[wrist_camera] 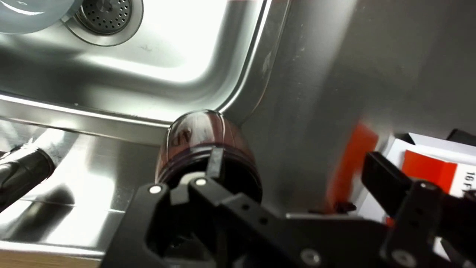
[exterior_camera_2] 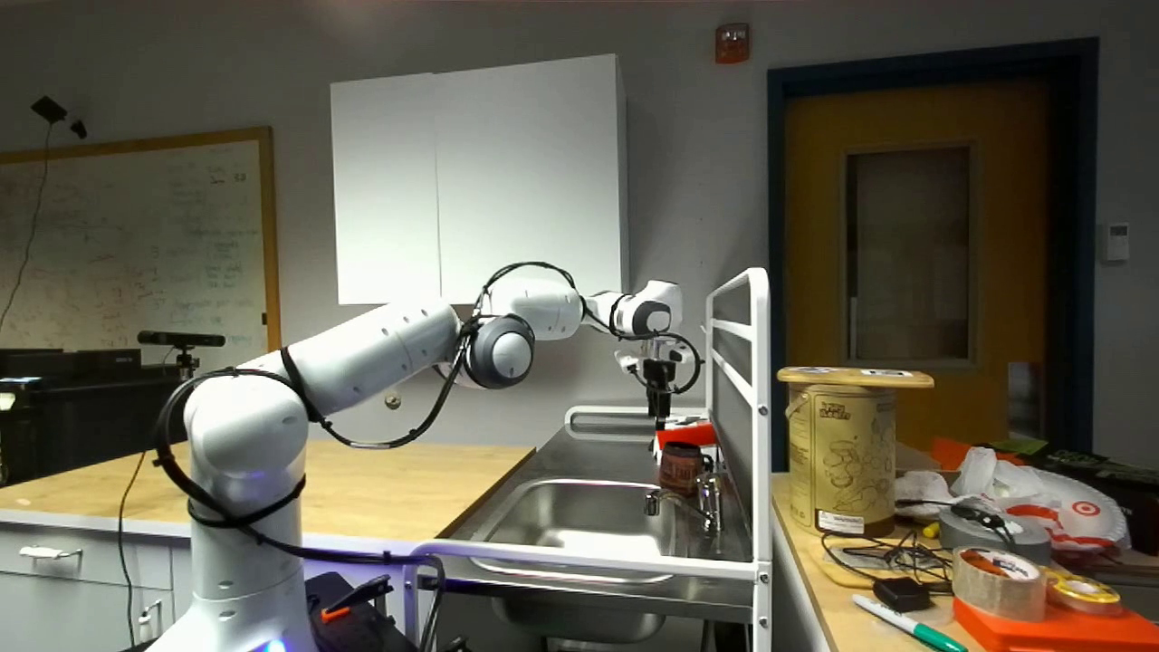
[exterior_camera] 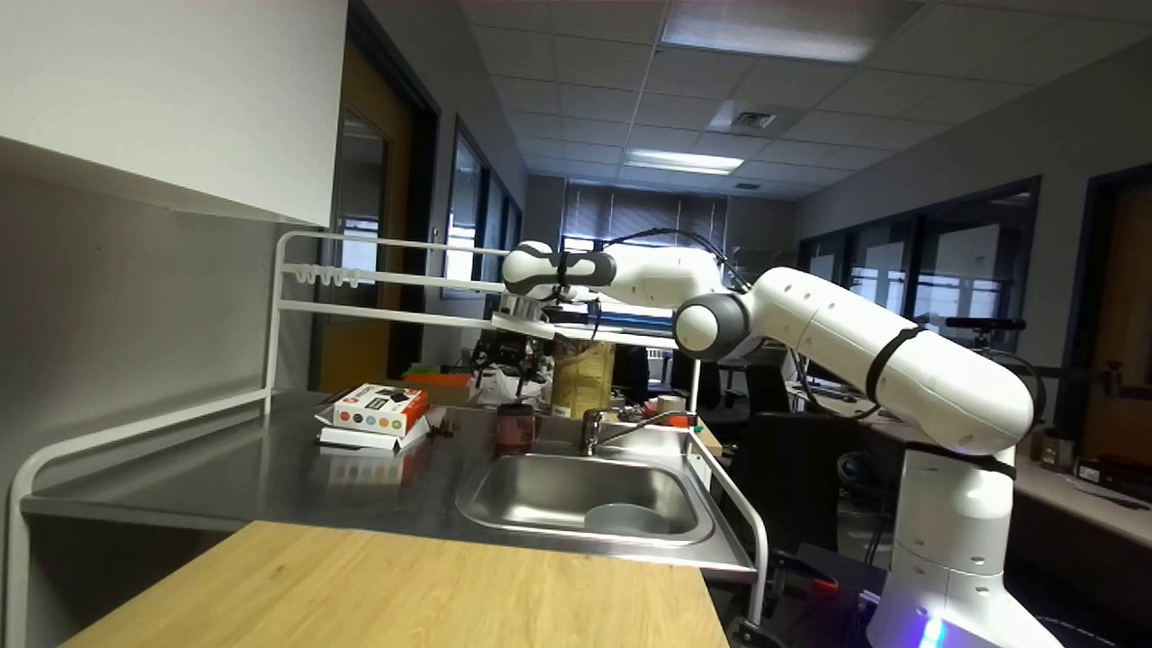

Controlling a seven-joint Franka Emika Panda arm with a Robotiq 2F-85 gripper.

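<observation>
A dark reddish-brown mug [exterior_camera: 515, 427] stands on the metal counter behind the sink's back corner. In exterior view 2 the mug [exterior_camera_2: 681, 469] is beside the faucet. My gripper is open, its fingers spread wide apart. The wrist view shows the mug [wrist_camera: 198, 129] below, with one finger overlapping its dark opening and the other finger off to the right. In exterior view 1 the gripper [exterior_camera: 514, 358] hangs well above the mug, clear of it. No object shows between the fingers.
A white and orange box [exterior_camera: 380, 409] lies on the counter to the left. The faucet [exterior_camera: 590, 430] and sink [exterior_camera: 589, 459] are to the right, with a translucent round item [wrist_camera: 33, 13] in the basin. A white rail [exterior_camera_2: 730, 359] runs close behind the gripper.
</observation>
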